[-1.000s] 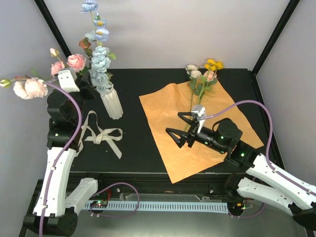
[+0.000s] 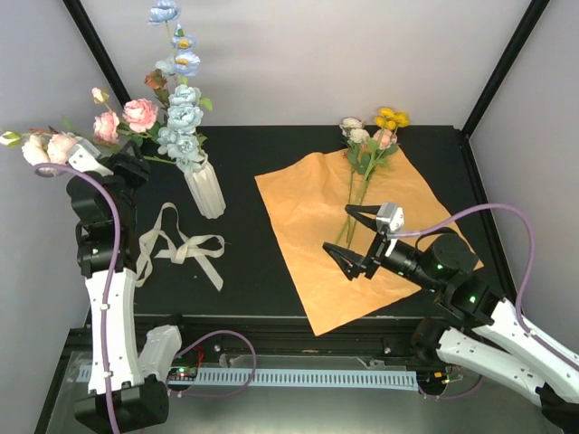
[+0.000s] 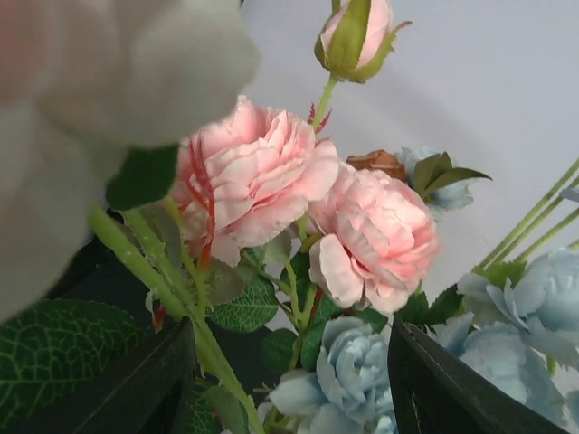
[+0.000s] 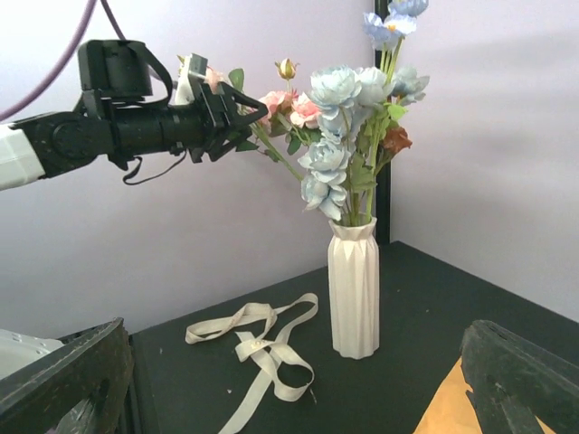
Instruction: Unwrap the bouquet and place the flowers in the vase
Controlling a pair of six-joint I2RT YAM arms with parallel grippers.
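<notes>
The white ribbed vase (image 2: 204,188) (image 4: 354,289) holds blue flowers (image 2: 185,117) and pink roses (image 3: 371,235), some leaning far left. My left gripper is among the flowers beside the vase top, fingers parted, with stems and petals showing beyond them. A bunch of white, peach and yellow flowers (image 2: 371,145) lies on orange paper (image 2: 308,235). My right gripper stands open above the paper, facing the vase, with nothing in it.
A loose cream ribbon (image 2: 195,249) lies in front of the vase on the black table (image 2: 235,289). Dark frame posts and walls bound the back and sides.
My left arm has drawn left, away from above the vase. My right gripper has shifted right.
</notes>
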